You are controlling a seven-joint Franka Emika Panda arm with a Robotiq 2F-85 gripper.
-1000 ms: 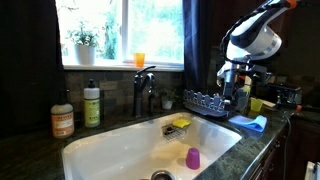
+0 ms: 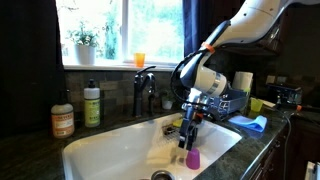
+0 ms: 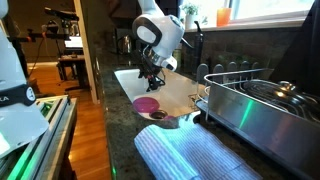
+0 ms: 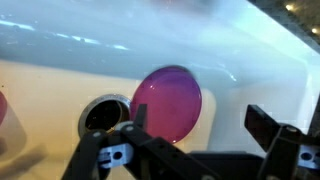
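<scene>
A pinkish-purple cup (image 2: pixel 193 159) is in the white sink (image 2: pixel 110 152), near the front wall on the right. From above, in the wrist view, the cup (image 4: pixel 168 104) shows as a purple disc beside the round dark drain (image 4: pixel 103 115). My gripper (image 2: pixel 188 135) hangs over the sink above the cup, apart from it. Its fingers (image 4: pixel 265 125) are spread wide with nothing between them. In the second exterior view the purple cup (image 3: pixel 146 104) shows near the counter edge of the sink.
A yellow sponge (image 2: pixel 182 122) lies at the sink's back right. The black faucet (image 2: pixel 143 90) rises behind the basin. A dish rack (image 3: pixel 265 105) and a blue cloth (image 3: pixel 190 150) occupy the counter. The basin's left half is clear.
My arm has swung left from over the counter by the dish rack and come down over the sink, above the cup. The cup has not moved.
</scene>
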